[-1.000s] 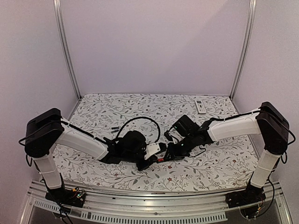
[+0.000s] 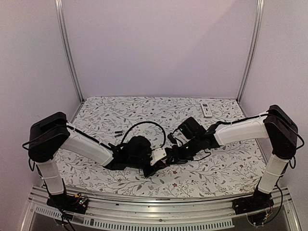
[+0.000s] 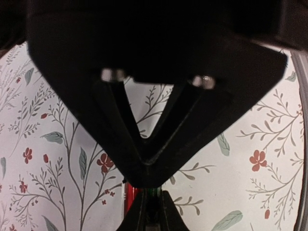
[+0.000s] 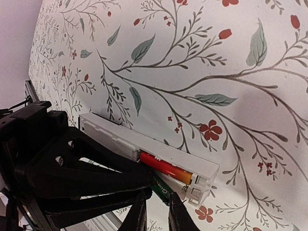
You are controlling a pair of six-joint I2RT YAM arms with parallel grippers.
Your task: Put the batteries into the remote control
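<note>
In the right wrist view, a white remote control [image 4: 144, 139] lies on the table with its battery compartment upward. A red and orange battery [image 4: 166, 167] lies in the slot, and a dark green battery [image 4: 162, 188] is alongside it, partly hidden by fingers. My left gripper reaches in from the left, its tips at the green battery; whether they pinch it is unclear. My right gripper stands part open, tips beside the green battery's near end. In the left wrist view, red casing [image 3: 130, 196] and a little green show at the left fingertips [image 3: 142, 195].
Two small dark items [image 2: 118, 133] lie on the patterned table to the left. A white device [image 2: 206, 109] sits at the back right. Both arms meet closely over the remote, leaving little room between them; the table's front is clear.
My left gripper has shifted slightly right, toward my right gripper. The red and orange battery between them in the top view is now covered.
</note>
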